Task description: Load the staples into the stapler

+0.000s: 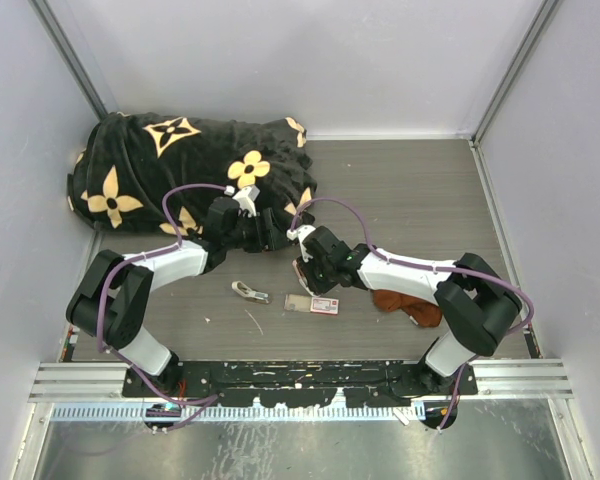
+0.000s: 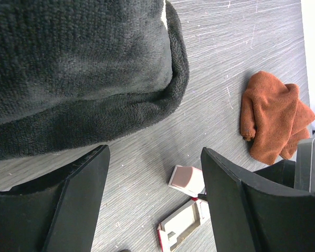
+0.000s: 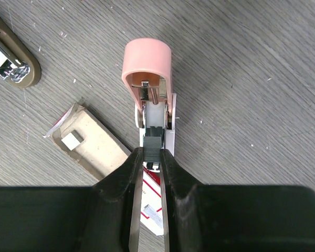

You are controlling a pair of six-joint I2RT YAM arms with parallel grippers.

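A small pink-and-white stapler [image 3: 147, 60] lies opened up on the table, its pink cap at the far end and its metal channel running toward me in the right wrist view. Over the near end of that channel, my right gripper is shut on a short grey strip of staples [image 3: 153, 142]. The strip seems to be in or just above the channel; its depth is hard to tell. My left gripper hangs open and empty by the dark blanket, up and left of the stapler in the top view.
The slid-open staple box [image 3: 102, 152] lies beside and partly under the stapler's near end, with one loose staple block [image 3: 72, 139] inside. A brown stapler [image 3: 21, 55] is to the left. The dark blanket [image 2: 68, 63] and a brown cloth [image 2: 275, 115] lie farther out.
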